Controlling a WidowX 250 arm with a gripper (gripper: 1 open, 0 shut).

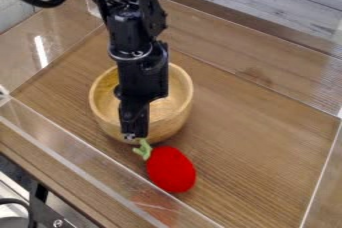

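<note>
A tan wooden bowl (174, 108) sits on the wooden table, with my black gripper (132, 130) reaching down over its near-left part. The fingertips are at the bowl's near side, partly dark against it. Just below, a red tomato-like object (173, 172) lies on the table in front of the bowl, its green stem held between the fingertips.
The wooden table (261, 122) is clear to the right and behind. A clear plastic-like edge (80, 162) runs along the front left, with dark cables beyond it at the lower left.
</note>
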